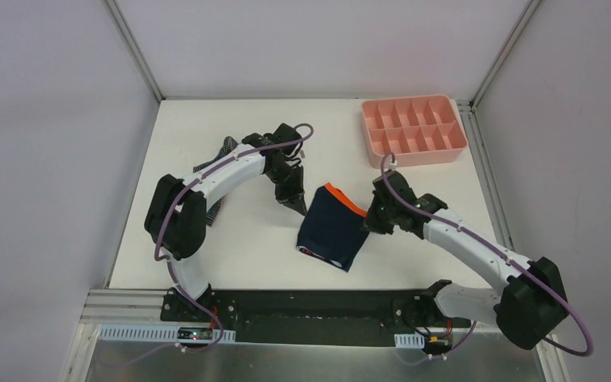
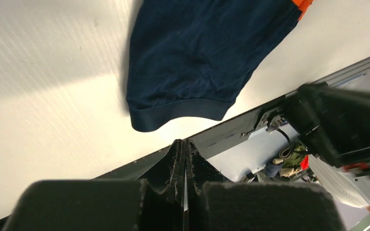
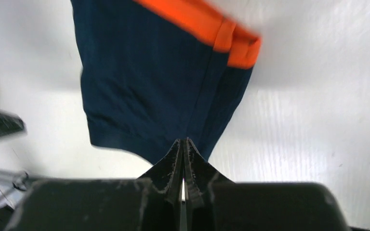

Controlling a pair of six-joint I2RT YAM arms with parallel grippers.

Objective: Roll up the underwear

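The dark navy underwear (image 1: pixel 330 229) lies flat in a folded, roughly square shape near the middle front of the table, its orange band (image 1: pixel 344 199) at the far side. Just off its left edge, my left gripper (image 1: pixel 305 213) is shut; in the left wrist view no cloth shows between its fingers, and the navy hem (image 2: pixel 178 109) lies beyond the tips. My right gripper (image 1: pixel 367 229) is also shut, by the cloth's right edge. In the right wrist view its tips overlap the lower corner of the fabric; whether they touch it I cannot tell.
At the back right stands a pink divided box (image 1: pixel 414 131), its compartments empty. A striped dark cloth (image 1: pixel 216 208) lies to the left, partly hidden under the left arm. Bare white table (image 1: pixel 239 267) is free in front left and at the back middle.
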